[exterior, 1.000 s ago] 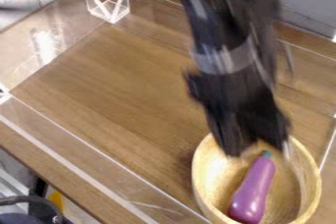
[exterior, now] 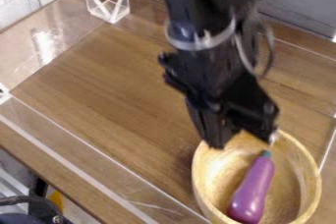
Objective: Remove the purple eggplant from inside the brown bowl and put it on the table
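Inside the round brown bowl [exterior: 202, 187] at the lower right lies the purple eggplant [exterior: 253, 191], its green stem end toward the back of the bowl and its thick end toward the front. My black gripper [exterior: 239, 135] is above the bowl's back rim, behind the eggplant and apart from it. It is shut with nothing held, though motion blurs its fingers. The arm covers part of the bowl's back edge.
Bare wooden table [exterior: 118, 90] stretches left of the bowl. Clear plastic borders run along the table's edges. A small clear bracket [exterior: 109, 4] stands at the back left. Dark cables [exterior: 29, 206] show at the lower left corner.
The gripper rose slightly from over the back of the bowl. The eggplant and bowl have not moved.
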